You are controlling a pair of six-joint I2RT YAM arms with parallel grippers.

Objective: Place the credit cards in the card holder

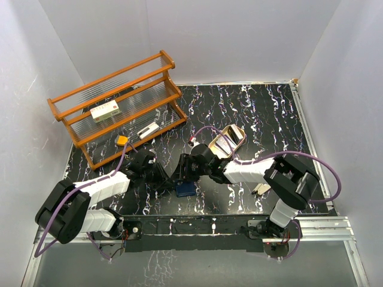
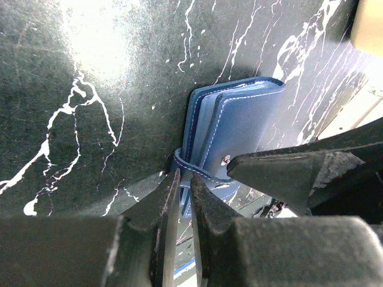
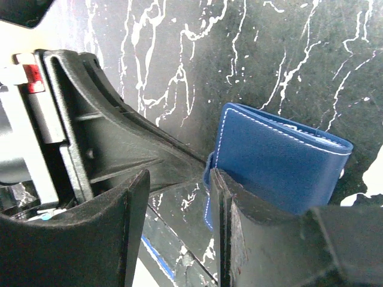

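A dark blue stitched card holder (image 1: 185, 189) lies on the black marble surface between the grippers. My left gripper (image 1: 169, 182) is shut at the holder's near edge, where a flap of blue material meets its fingertips; whether that is pinched is unclear. My right gripper (image 1: 185, 173) reaches the holder from the other side, its fingers part open, one finger against the holder's side. White cards sit in a wooden tray (image 1: 215, 149) behind the right arm.
A wooden rack (image 1: 119, 122) with a white box (image 1: 105, 110), an orange item (image 1: 121, 140) and a white item (image 1: 148, 130) stands at the back left. Pale objects (image 1: 261, 189) lie to the right. The back right surface is clear.
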